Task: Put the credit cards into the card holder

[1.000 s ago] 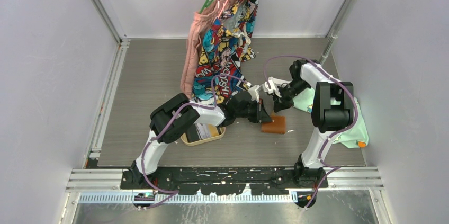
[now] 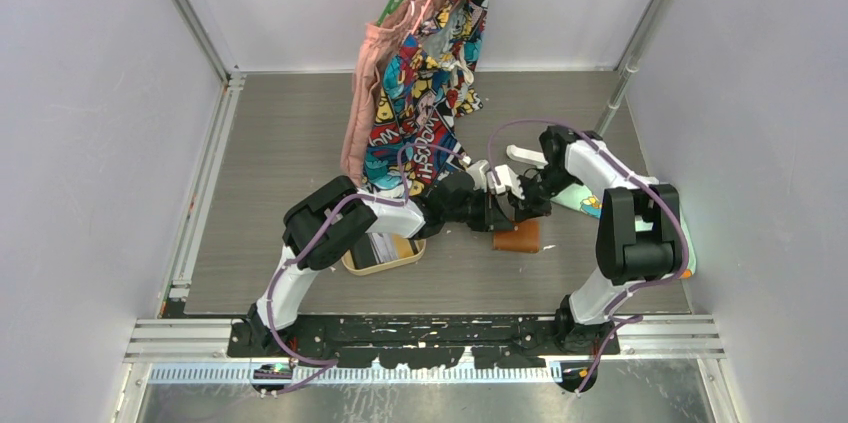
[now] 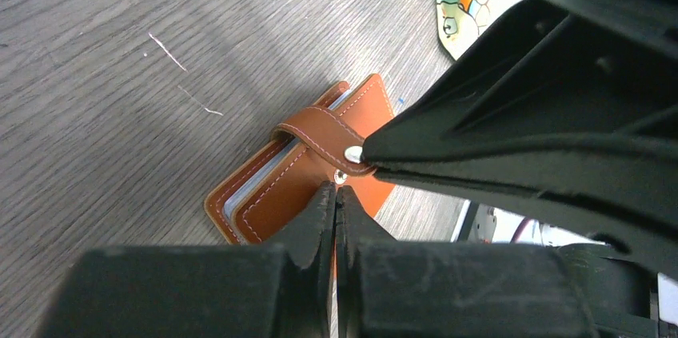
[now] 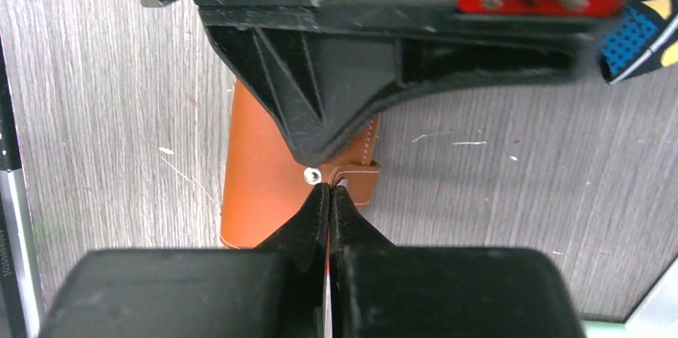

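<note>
The brown leather card holder (image 2: 516, 239) lies on the table between both grippers, card edges showing along its side in the left wrist view. Its strap (image 3: 316, 130) with a snap crosses it. My left gripper is shut at the holder, just below the snap stud (image 3: 340, 176), with nothing clearly between its fingers. My right gripper is shut on the end of the strap (image 4: 356, 182), beside the snap.
A tan tray (image 2: 383, 265) with dark and light contents sits under the left arm. Hanging clothes (image 2: 420, 113) fill the back middle; a pale green cloth (image 2: 572, 198) lies at the right. Free table is at the far left and front.
My right gripper and arm have moved toward the front, over the card holder. The left arm and the holder look unchanged.
</note>
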